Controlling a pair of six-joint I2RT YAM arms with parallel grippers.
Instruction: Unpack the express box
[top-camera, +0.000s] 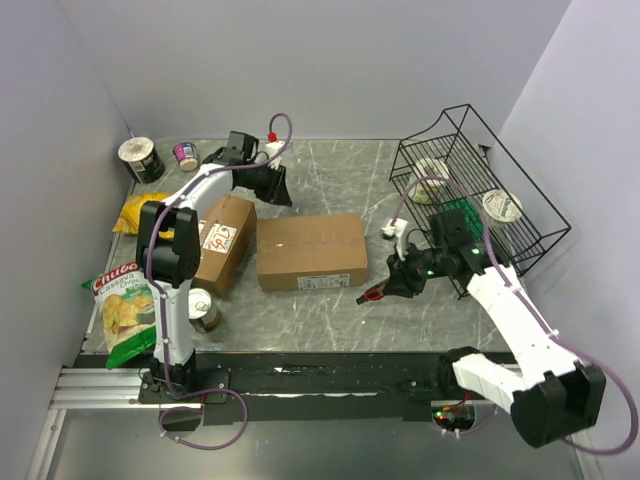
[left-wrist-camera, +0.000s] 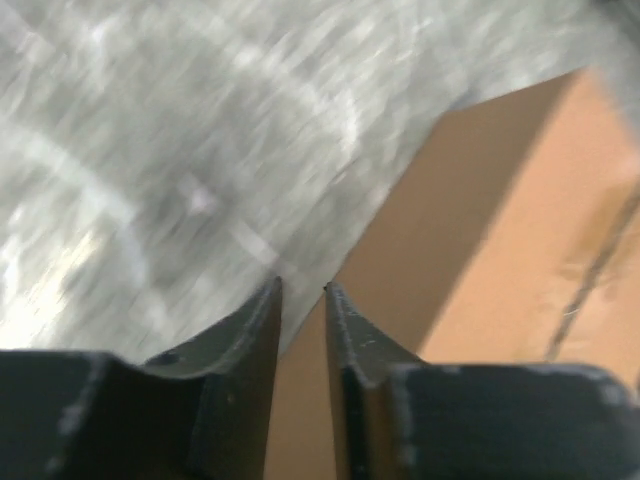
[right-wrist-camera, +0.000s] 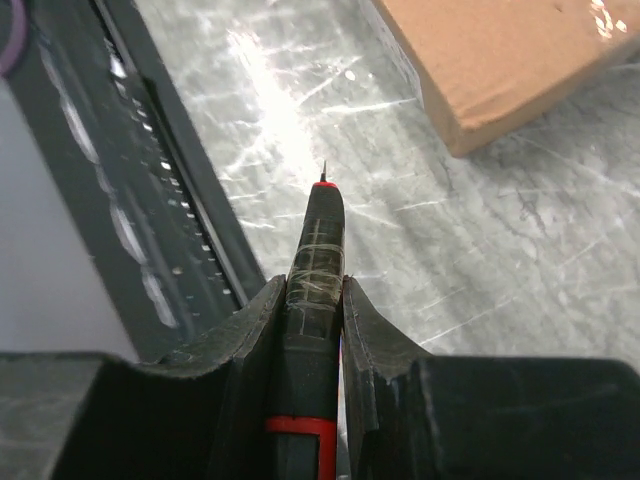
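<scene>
A taped cardboard box (top-camera: 310, 245) lies mid-table, a second, labelled box (top-camera: 230, 262) to its left. Above the middle box's upper left is my left gripper (top-camera: 280, 198), its fingertips close together; in the left wrist view a box edge (left-wrist-camera: 480, 220) runs beside them, and I cannot tell whether anything is between them. My right gripper is shut on a red-and-black box cutter (right-wrist-camera: 315, 250), its blade pointing forward over bare table, below the middle box's right end.
A wire rack (top-camera: 528, 250) with tubs stands at right. Chip bags (top-camera: 126, 310), cans (top-camera: 140, 160) and a cup (top-camera: 186, 155) line the left side. The table's front edge (top-camera: 320, 355) lies below the cutter.
</scene>
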